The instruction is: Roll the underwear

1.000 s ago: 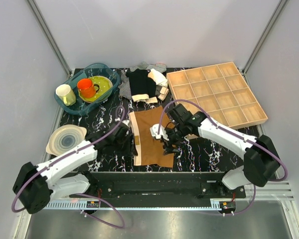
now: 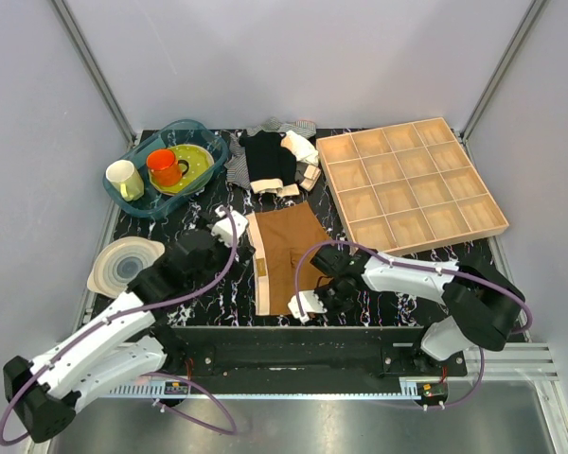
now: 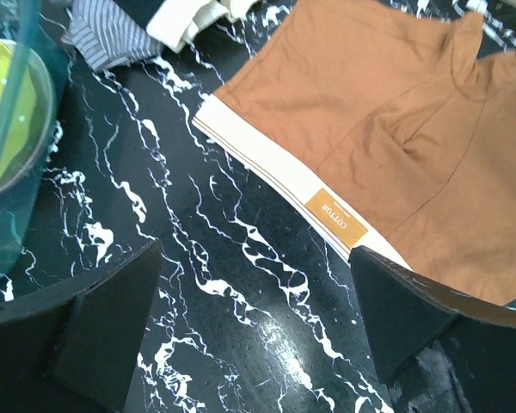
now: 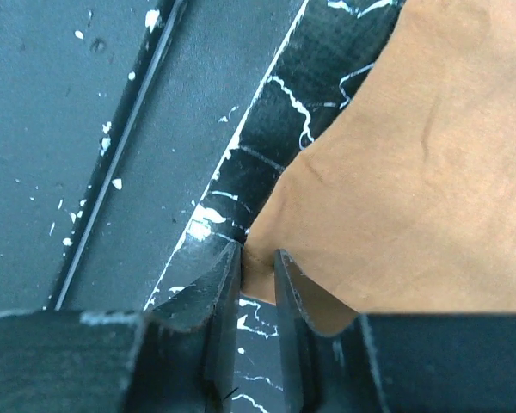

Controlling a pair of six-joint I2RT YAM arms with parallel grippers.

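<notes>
The brown underwear (image 2: 289,251) lies spread flat on the black marbled table, its pale waistband (image 3: 275,168) with a "COTTON" label running along the left side. In the right wrist view, a corner of the brown cloth (image 4: 396,181) is pinched between the fingertips, so my right gripper is shut on it close to the table's front edge. My left gripper stands open left of the waistband, only bare table showing between its fingers. The right arm covers part of the underwear's near right side in the top view.
A teal basket (image 2: 151,206) with cups and a plate sits at the back left, above a clear plastic lid (image 2: 123,263). Folded dark and white clothes (image 2: 270,161) lie at the back. An empty wooden compartment tray (image 2: 412,184) fills the right side.
My right gripper has come forward and down to the underwear's near right corner and has closed on it. The left gripper swung back from the waistband.
</notes>
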